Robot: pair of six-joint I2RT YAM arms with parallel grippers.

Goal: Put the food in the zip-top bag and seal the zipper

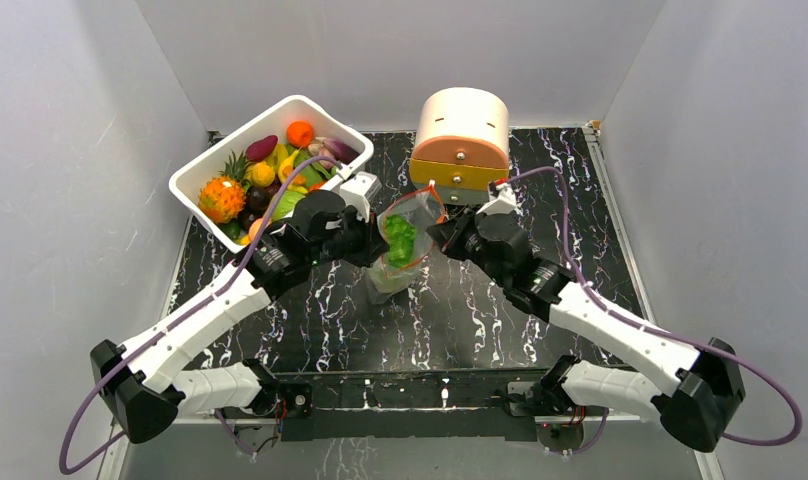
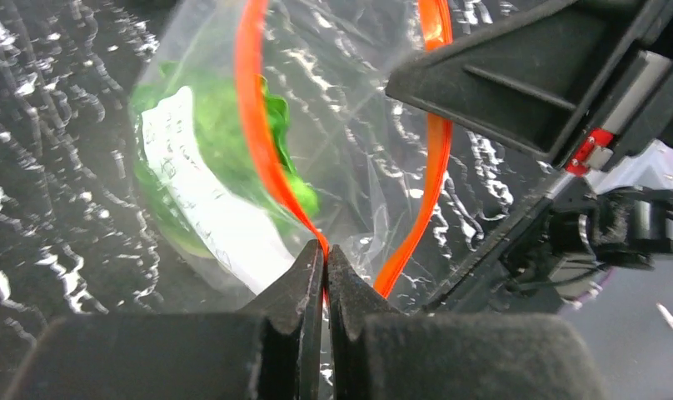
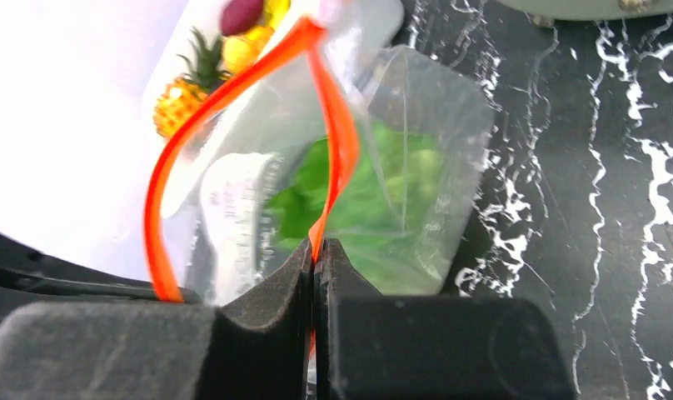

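Observation:
A clear zip top bag point(image 1: 384, 279) with an orange rim hangs between my two grippers, its mouth spread wide. Green leafy food point(image 1: 401, 240) lies inside it, and a white label on the film shows in the left wrist view. My left gripper is shut on the orange rim point(image 2: 258, 125), which runs down into its fingertips. On the opposite side, my right gripper is shut on the rim point(image 3: 337, 133) too. The rim's two sides stand apart in both wrist views.
A white bin point(image 1: 195, 205) full of mixed fruit and vegetables stands at the back left, near my left arm. Behind the right gripper is a small rounded chest point(image 1: 463, 125) with drawers. The front of the dark marbled table point(image 1: 450, 335) is bare.

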